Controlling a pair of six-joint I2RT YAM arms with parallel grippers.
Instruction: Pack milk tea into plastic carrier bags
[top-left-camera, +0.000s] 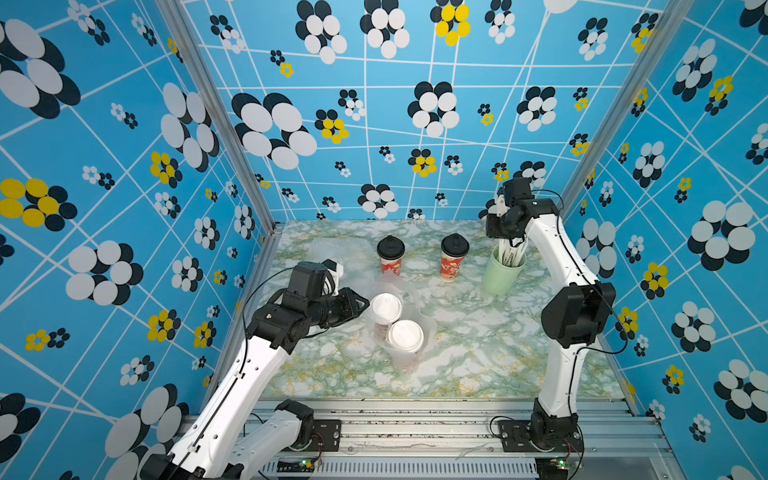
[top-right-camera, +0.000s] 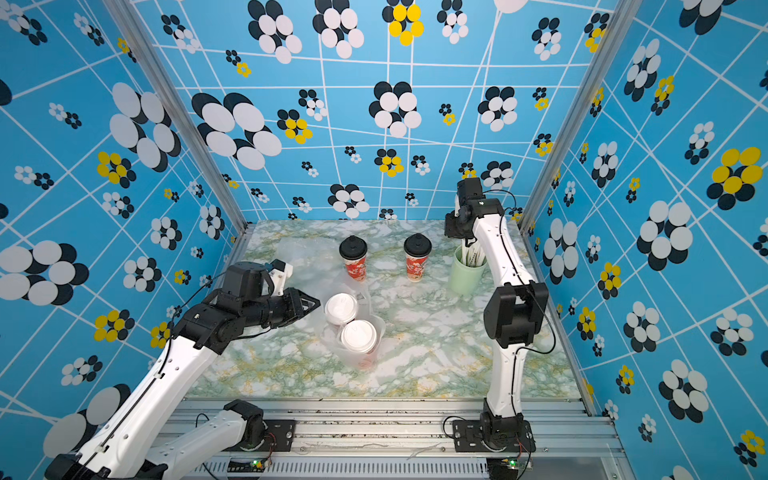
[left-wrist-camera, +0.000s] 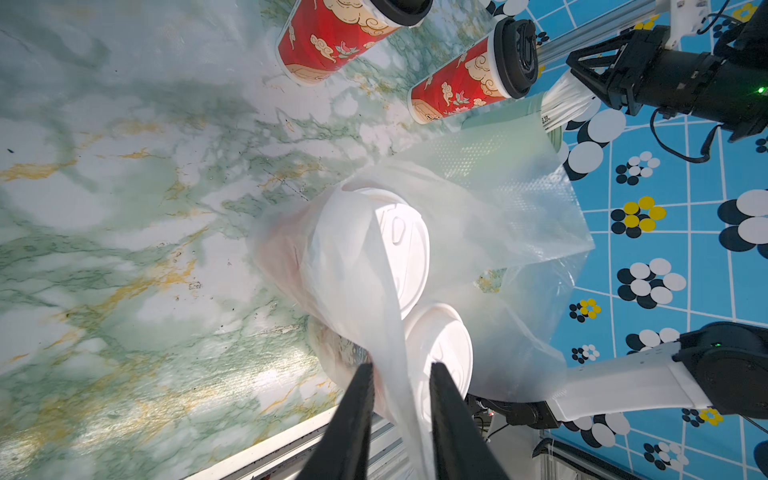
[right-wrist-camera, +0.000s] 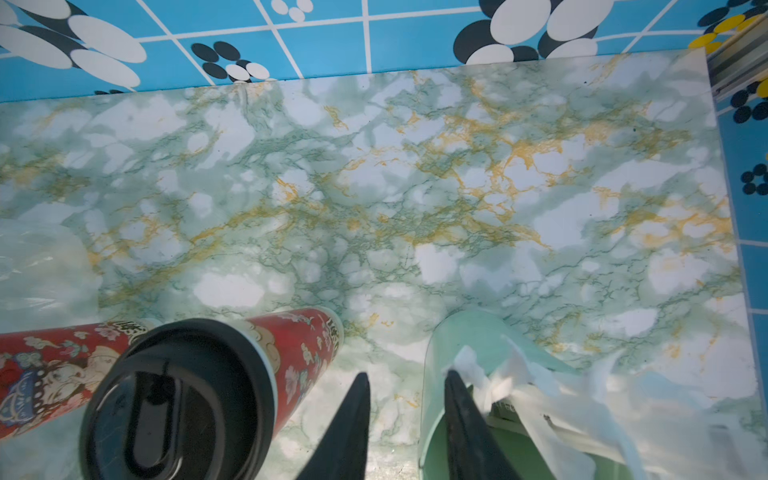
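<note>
Two white-lidded cups, the rear one (top-left-camera: 386, 307) and the front one (top-left-camera: 405, 337), stand side by side inside a clear plastic carrier bag (left-wrist-camera: 480, 216). My left gripper is shut on a strip of the bag's film, just left of the cups. Over at the right, my right gripper hangs above the green holder (top-left-camera: 502, 276), its fingers part open. White-wrapped straws (right-wrist-camera: 576, 408) stick up from that holder, beside the right finger in the right wrist view. Nothing shows between those fingers.
Two red cups with black lids, one left (top-left-camera: 390, 254) and one right (top-left-camera: 453, 256), stand behind the bag. A flat clear bag (right-wrist-camera: 48, 272) lies at the back left. Marble tabletop is clear along the back wall and front right.
</note>
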